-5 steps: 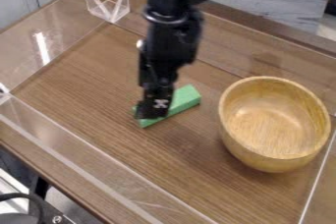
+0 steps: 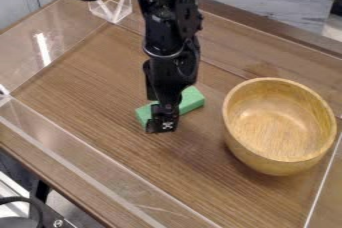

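Observation:
A black robot arm reaches down from the top middle, its gripper [image 2: 166, 114] low over a green oblong block [image 2: 187, 101] on the wooden table [image 2: 74, 122]. The fingers are open and overlap the block in this view; whether they touch it cannot be told.
A large tan bowl [image 2: 277, 122] stands to the right of the block. A clear plastic object [image 2: 111, 7] is at the back left. Black cable shows at the lower left corner. The table left of and in front of the block is clear.
The gripper has moved down and slightly right over the block, and more of the arm now shows at the upper left. The block and bowl look unmoved.

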